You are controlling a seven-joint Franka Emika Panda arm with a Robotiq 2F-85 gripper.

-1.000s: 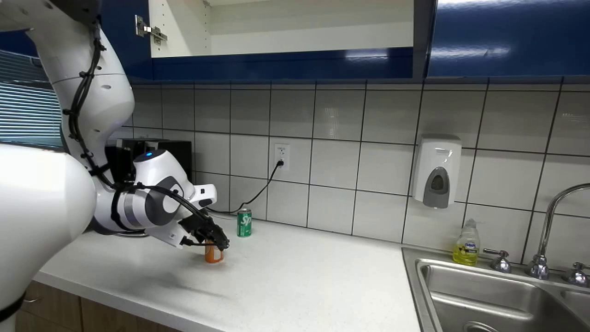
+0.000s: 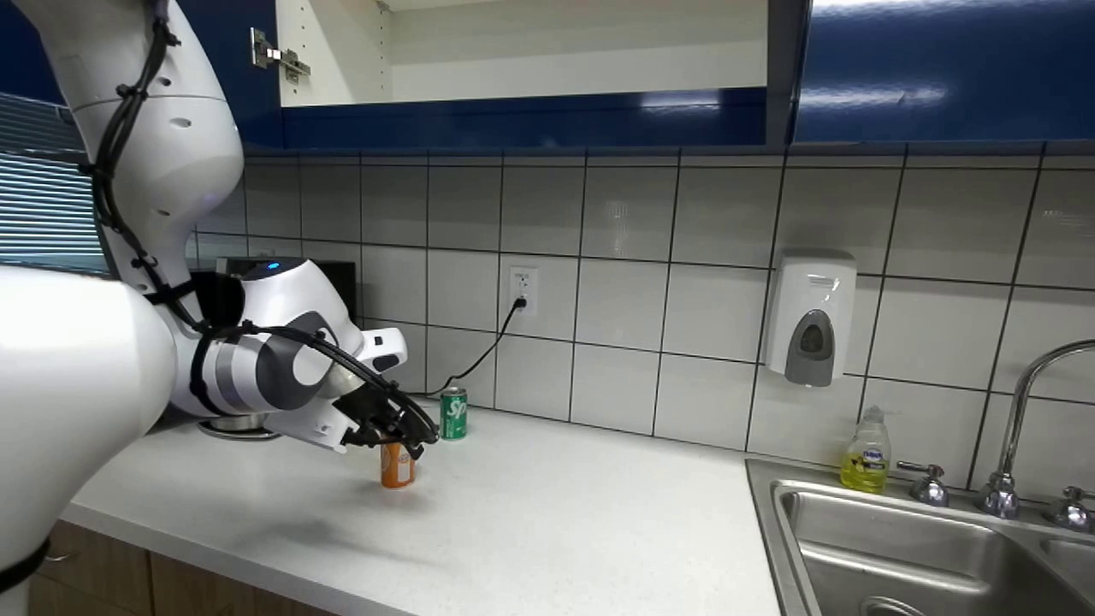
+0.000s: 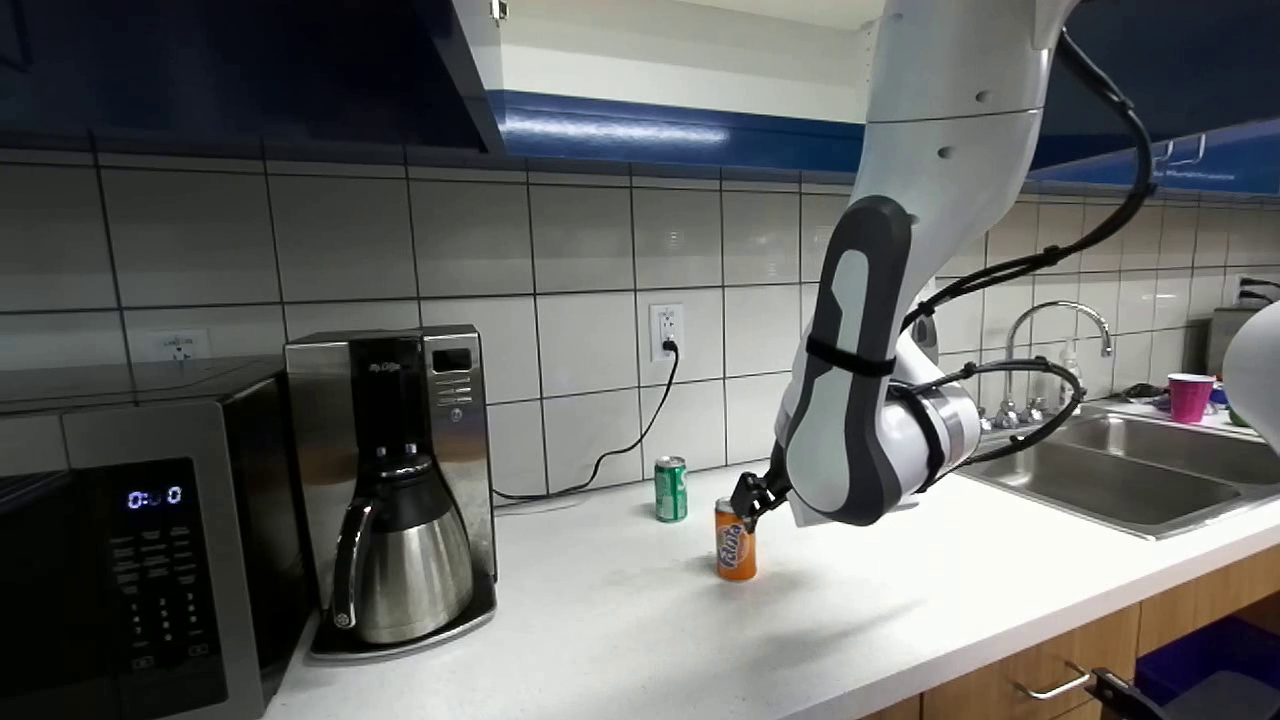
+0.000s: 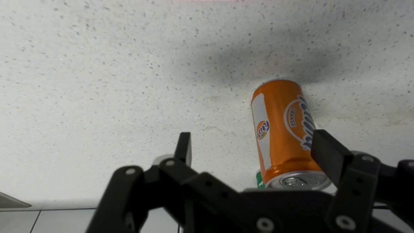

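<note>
An orange Fanta can (image 4: 279, 128) stands upright on the counter, as exterior view 2 shows the whole Fanta can (image 3: 735, 546). My gripper is open in the wrist view, its two fingers wide apart. The can shows toward the right side of the gap, close to the right finger (image 4: 330, 155); whether they touch I cannot tell. In exterior view 2 the gripper (image 3: 750, 502) is at the height of the can's top. Behind it stands a green Sprite can (image 3: 671, 490), nearer the tiled wall; only a sliver of it shows in the wrist view.
A coffee maker (image 3: 408, 504) and a microwave (image 3: 144, 540) stand at the left in exterior view 2. A black cord (image 2: 482, 359) runs to the wall outlet. The counter (image 2: 595, 513) is clear toward the sink (image 2: 775, 544). Above, an open cabinet (image 2: 575, 62) is empty where visible.
The wrist has risen slightly and the gripper has shifted a little to the right in exterior view 1. Both cans stand where they stood.
</note>
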